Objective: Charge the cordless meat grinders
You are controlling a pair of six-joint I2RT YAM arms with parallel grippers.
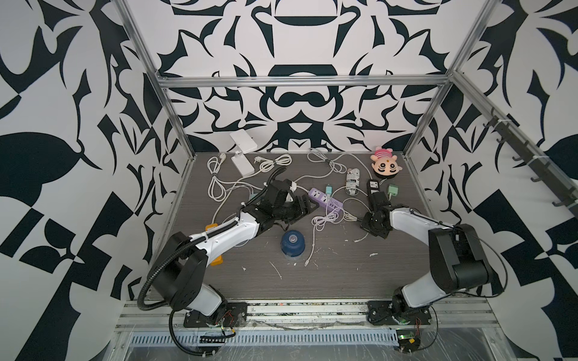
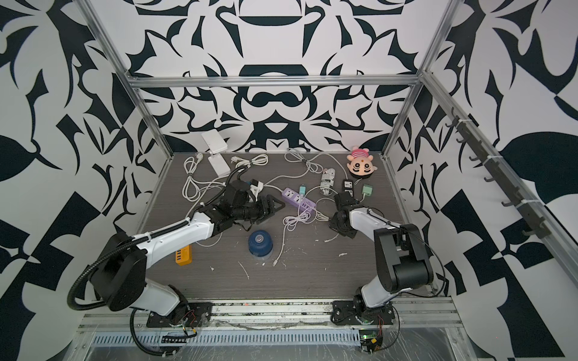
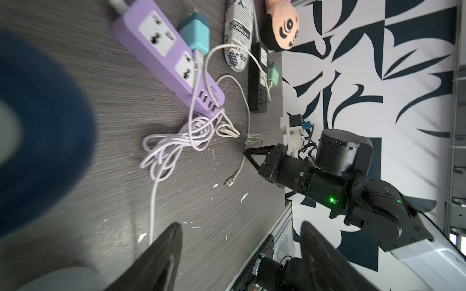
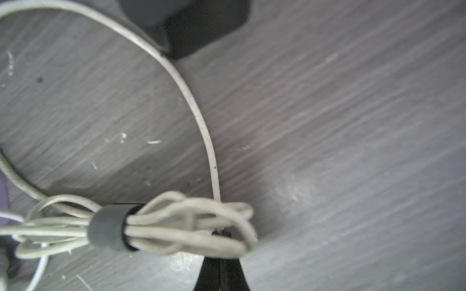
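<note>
The blue-lidded meat grinder [image 1: 292, 243] stands in the middle front. A purple power strip [image 3: 165, 53] carries a teal charger [image 3: 194, 31], with a white cable coil [image 3: 170, 150] beside it. My left gripper hangs near the grinder, fingers apart with nothing visible between them. My right gripper is shut low at a cream cable bundle [image 4: 174, 225] with a dark tie; its fingertips are partly hidden under the loops, and nothing clearly shows between them.
A black power strip [image 3: 257, 82], green charger [image 3: 272, 73], patterned item [image 1: 352, 180] and doll-faced object [image 1: 384, 162] crowd the back right. White boxes [image 1: 242, 163] and coiled cables lie at back left. The front of the table [image 1: 325, 276] is fairly clear.
</note>
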